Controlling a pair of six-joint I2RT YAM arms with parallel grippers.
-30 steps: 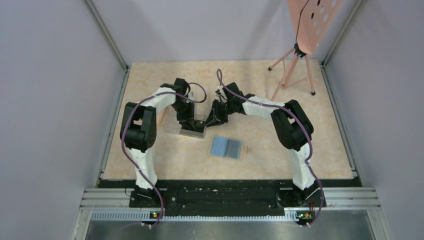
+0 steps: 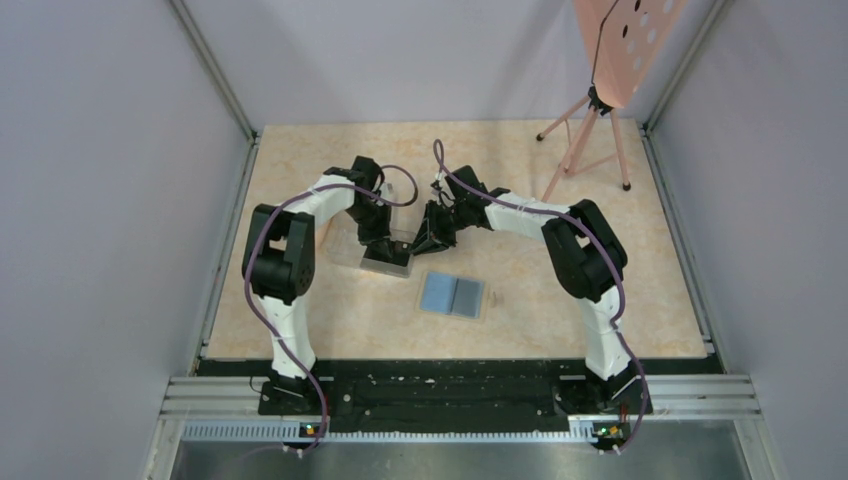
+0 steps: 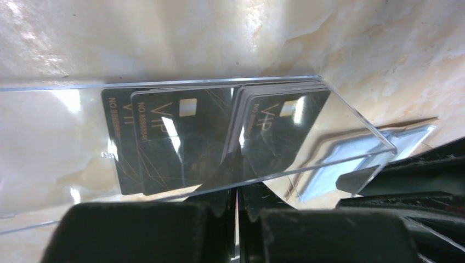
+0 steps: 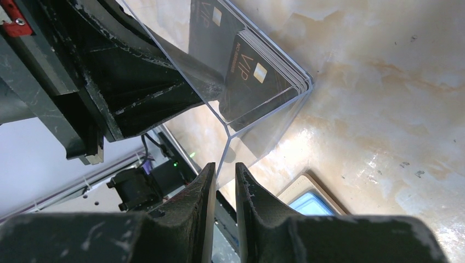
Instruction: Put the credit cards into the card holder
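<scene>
Black VIP cards (image 3: 181,137) lie in overlapping stacks inside a clear box (image 2: 385,267). In the right wrist view, one stack of cards (image 4: 255,76) leans by the box's end wall. My left gripper is shut at the box's front side, with nothing showing between its fingers. In the right wrist view, a finger of the left arm shows against the cards. My right gripper is part open at the box's right front corner, the clear edge showing between its fingers; contact cannot be told. The card holder (image 2: 452,296) lies open, blue and grey inside, right and in front of the box.
A pink tripod (image 2: 580,150) with a panel stands at the back right. Bare tabletop (image 2: 580,320) stretches to the right of the holder and along the front left. Both grippers are close together around the box.
Over the last second the left arm has shifted very slightly to the right. The right arm, box and holder look the same.
</scene>
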